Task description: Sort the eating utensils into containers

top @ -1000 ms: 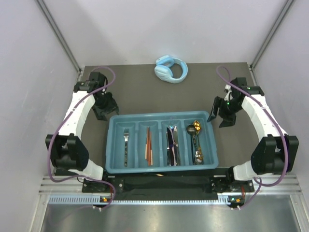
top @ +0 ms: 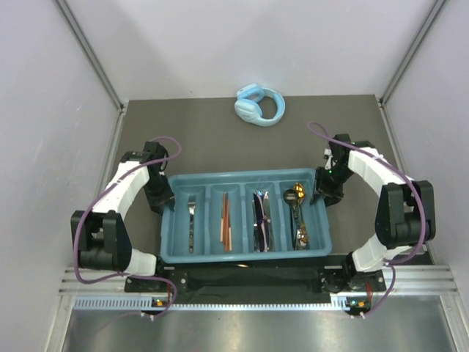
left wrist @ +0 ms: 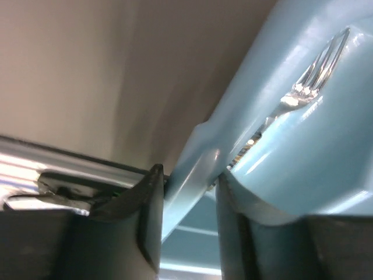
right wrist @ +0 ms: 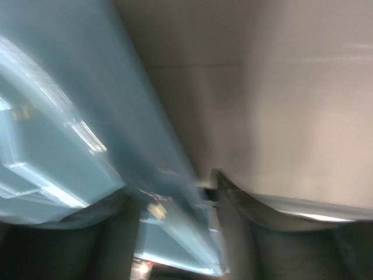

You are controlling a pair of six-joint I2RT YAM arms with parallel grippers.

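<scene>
The blue divided tray [top: 205, 178] holds a fork [top: 191, 224], chopsticks [top: 226, 224], knives [top: 260, 224] and spoons [top: 299, 220] in separate compartments. My left gripper [top: 167, 202] is at the tray's left end, its fingers either side of the rim [left wrist: 218, 131] in the left wrist view; whether they press on it cannot be told. My right gripper [top: 319, 192] is at the tray's right end, with the rim low between its blurred fingers in the right wrist view.
Light blue headphones [top: 260, 106] lie on the grey table [top: 205, 139] behind the tray. The table behind the tray is otherwise clear. Walls stand at the sides and back.
Both grippers have moved toward the front and down onto the tray's two ends, the right one also inward. The tray and utensils have not visibly moved.
</scene>
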